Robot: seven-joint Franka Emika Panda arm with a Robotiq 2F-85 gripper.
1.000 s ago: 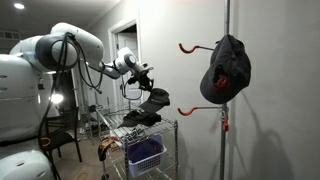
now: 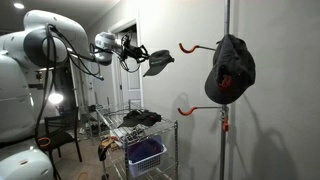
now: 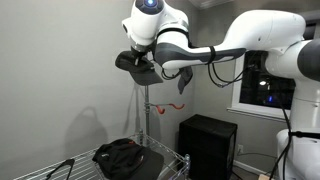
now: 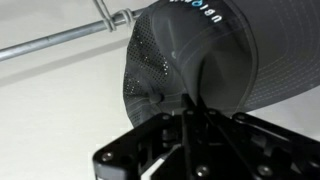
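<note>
A dark cap (image 2: 158, 63) with a mesh panel hangs in the air from my gripper (image 2: 139, 52), well above the wire shelf. In the wrist view the cap (image 4: 205, 60) fills much of the picture, its cloth pinched to a fold where the fingers (image 4: 190, 103) meet. White and blue lettering shows on it. In exterior view 2 the cap (image 3: 138, 66) is partly hidden behind the gripper. To the right, another dark cap (image 2: 231, 70) hangs on the upright metal pole (image 2: 225, 145), which carries red-tipped hooks, the upper one (image 2: 189, 48) and the lower one (image 2: 185, 111) both bare.
On the wire shelf (image 3: 175, 165) lies more dark headwear (image 3: 127, 158). Below it sits a purple-blue basket (image 2: 148, 154). A black cabinet (image 3: 207, 147) stands farther off. Between the shelf and the pole, the space before the wall is clear.
My gripper has risen from just above the shelf with the cap in its fingers. The cap now hangs higher and slightly farther right. The one on the pole has swung slightly to the right.
</note>
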